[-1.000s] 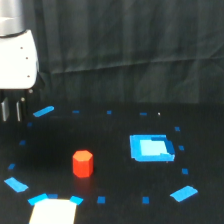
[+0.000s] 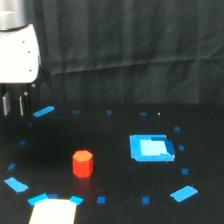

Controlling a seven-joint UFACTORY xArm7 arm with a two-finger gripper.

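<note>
My gripper (image 2: 14, 104) hangs at the upper left, below the white arm housing (image 2: 18, 55). Its two dark fingers point down with a gap between them, and nothing shows in that gap. Well to the right of and below the gripper, a red block (image 2: 83, 164) with a hexagonal outline stands on the black surface, apart from the fingers. Right of centre lies a blue-edged square (image 2: 134, 148) with a white middle; whether it is a shallow tray or flat is hard to tell.
A pale cream square (image 2: 53, 212) sits at the bottom edge, left of centre. Blue tape strips (image 2: 184, 193) and small blue marks dot the black surface. A dark curtain (image 2: 140, 50) hangs behind. Between the red block and the blue-edged square the surface is clear.
The arm and gripper have shifted slightly right and up. The red block and the blue-edged square stand where they were.
</note>
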